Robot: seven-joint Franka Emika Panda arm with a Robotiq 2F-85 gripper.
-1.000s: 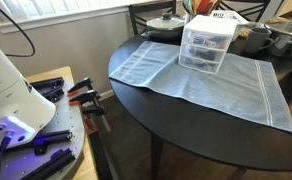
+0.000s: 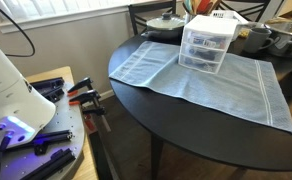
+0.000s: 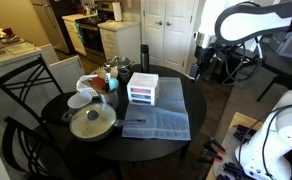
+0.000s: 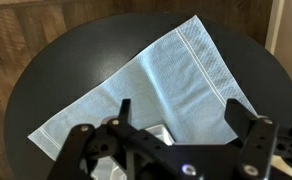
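A clear plastic drawer box (image 2: 205, 46) with a white top stands on a light blue cloth (image 2: 241, 90). The cloth is spread over the dark round table (image 2: 136, 98). From the other side, the white box (image 3: 142, 88) stands near the cloth's edge. My gripper is open, its two black fingers wide apart with cloth and part of the box seen below between them. Part of the box (image 4: 158, 134) shows low in the wrist view, partly hidden by the gripper. In exterior view 2 the gripper (image 3: 197, 66) hangs above the table's right side, clear of the box.
A lidded pan (image 3: 92, 123) with a long handle stands beside the cloth. White bowls (image 3: 79, 101), a dark mug (image 2: 257, 39) and a metal pot (image 2: 286, 38) crowd the table around the box. Most of the cloth is bare.
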